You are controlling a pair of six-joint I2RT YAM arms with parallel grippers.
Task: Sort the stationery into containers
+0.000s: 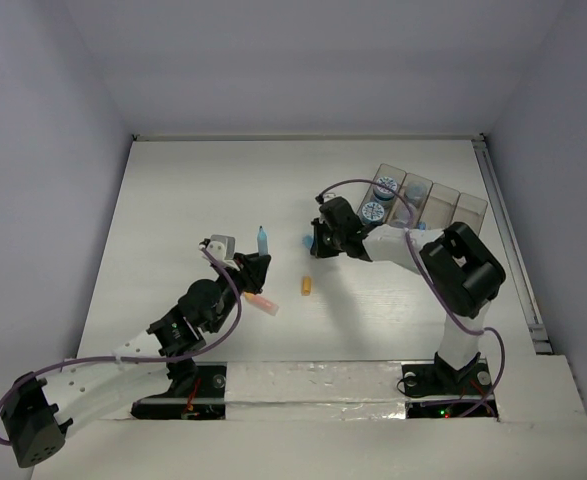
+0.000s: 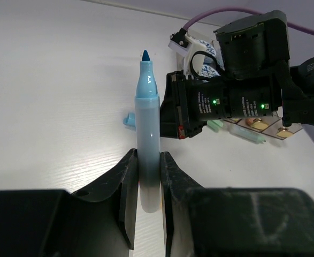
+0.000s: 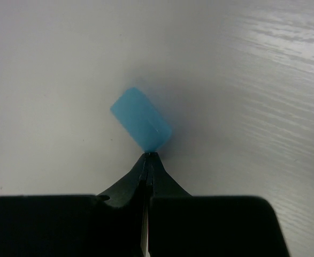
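In the left wrist view my left gripper is shut on an uncapped light-blue marker [image 2: 147,123], which points upward with its dark tip bare. The same marker [image 1: 262,241] stands above the left fingers in the top view. A small blue cap [image 3: 141,119] lies on the table in the right wrist view. The right gripper is shut, its fingertips at the cap's near end; nothing shows between them. From above, the cap [image 1: 308,241] pokes out just beside the right gripper [image 1: 316,248].
An orange cap [image 1: 306,286] and a pink marker [image 1: 262,303] lie on the table near the left gripper. The divided box [image 1: 469,211] at back right, partly hidden by the right arm, holds several blue-and-white round items. Free table lies at back left.
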